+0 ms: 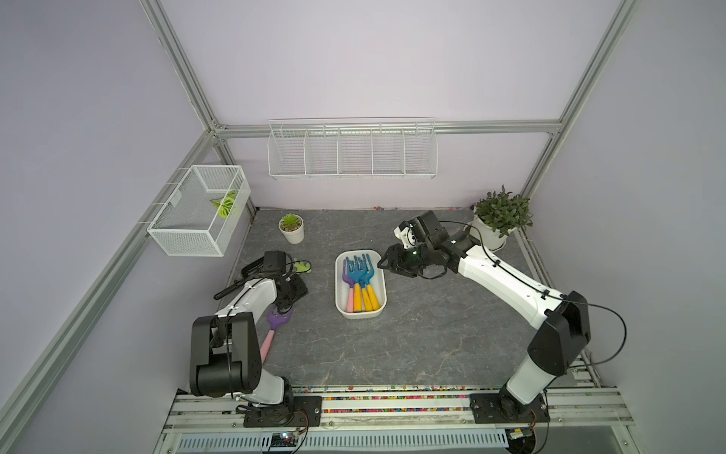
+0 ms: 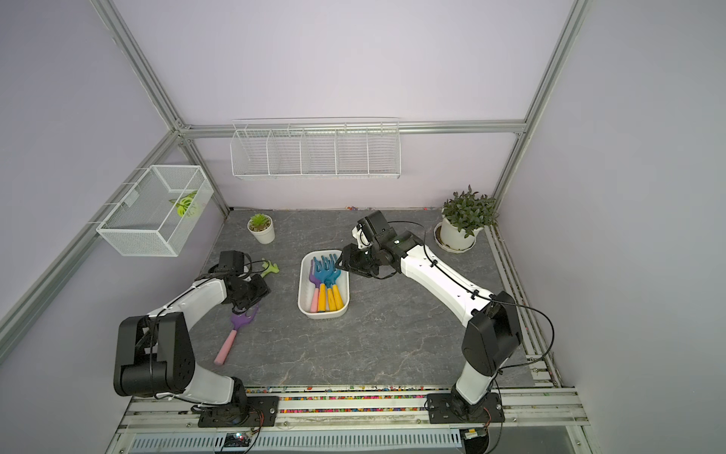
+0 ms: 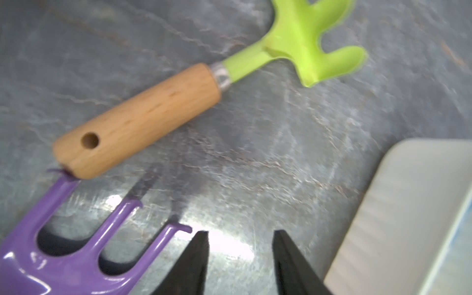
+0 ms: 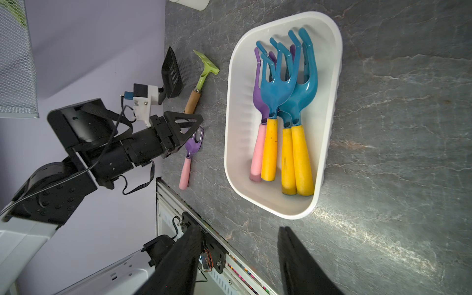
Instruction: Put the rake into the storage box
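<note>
The white storage box [image 4: 232, 147] stands at the table's centre, holding several blue, yellow-handled and purple, pink-handled rakes. A purple rake with a pink handle [image 2: 224, 349] lies at the left, outside it. A green rake with a wooden handle [image 3: 137, 123] lies beyond that, its handle end by the purple tines [image 3: 105, 236]. My left gripper is over the table between these rakes and the box, fingertips apart, nothing between them. My right gripper hovers at the box's right side, open and empty.
A black tool [image 4: 171, 72] lies at the far left. A small succulent [image 1: 292, 230] and a larger plant [image 1: 499, 219] stand at the back. A mesh basket [image 1: 189, 238] hangs on the left wall, a wire rack [image 1: 351, 151] at the back. The table's front right is clear.
</note>
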